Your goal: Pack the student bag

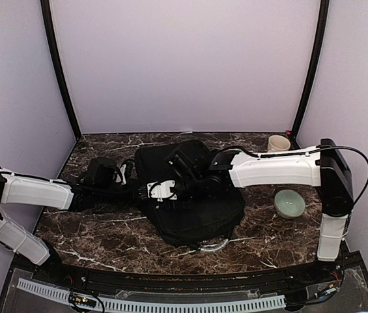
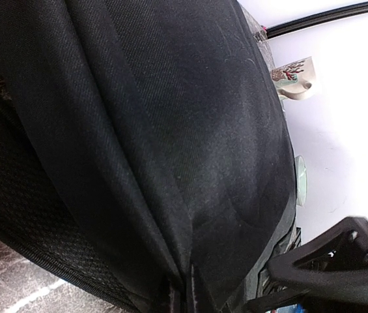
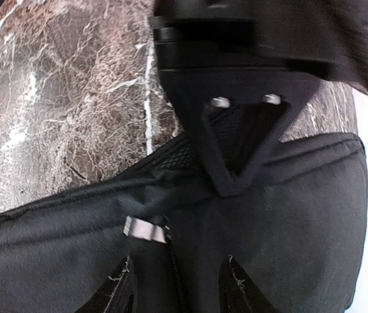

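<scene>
The black bag (image 1: 200, 225) lies flat in the middle of the marble table. Its left edge gathers into a fold between the fingertips of my left gripper, which is shut on that fabric. Over the bag's left part, close by the left gripper, hangs my right gripper. Its fingers stand apart with nothing held between them. A pale zipper pull (image 3: 146, 229) rests on the bag just ahead of these fingers, and the zipper line (image 3: 176, 270) runs down between them. From above, the right arm hides much of the bag's upper part.
A light cup (image 1: 278, 143) stands at the back right, partly behind the right arm. The green bowl (image 1: 290, 203) sits right of the bag. Bare marble (image 1: 92, 238) shows at the front left. The two grippers are very close together.
</scene>
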